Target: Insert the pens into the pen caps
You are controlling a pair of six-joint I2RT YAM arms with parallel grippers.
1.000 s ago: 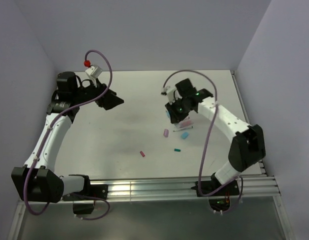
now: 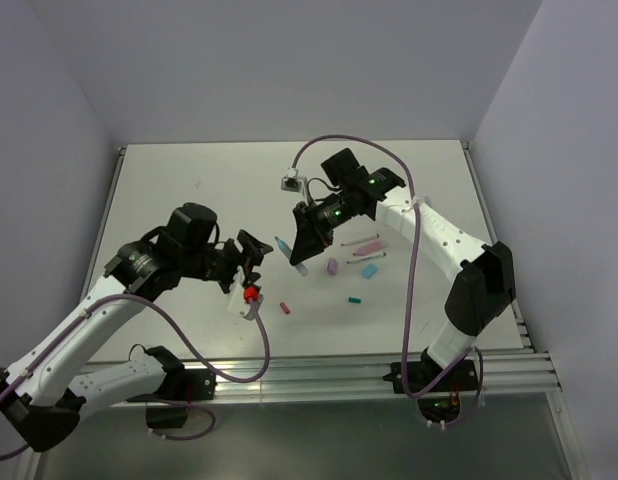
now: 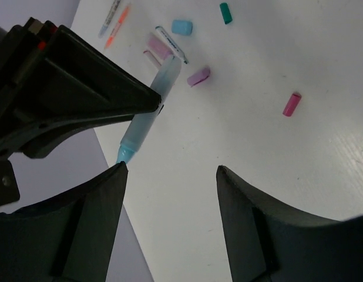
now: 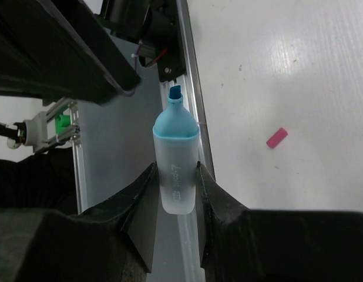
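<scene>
My right gripper is shut on a white marker with a light-blue collar and dark-blue tip [image 4: 174, 132]. The same marker [image 3: 147, 111] slants across the left wrist view, its blue end toward my left gripper, whose fingers are apart with nothing between them. From above, the left gripper [image 2: 251, 265] stands a little left of the marker, not touching it. On the table lie a blue cap [image 2: 369, 271], a green cap [image 2: 354, 300], a purple cap [image 2: 332, 266] and a red-pink cap [image 2: 285, 308].
Near the right arm lie thin pens [image 2: 367, 258] and a pink marker [image 2: 370, 247]. An orange pen [image 3: 117, 26] shows at the far edge in the left wrist view. The table [image 2: 189, 330] is bare at the front left. Metal rails [image 2: 299, 372] run along its front edge.
The right gripper has lifted the marker off the pen cluster and carried it left. My left arm has swung from the back left down and right, close to the marker.
</scene>
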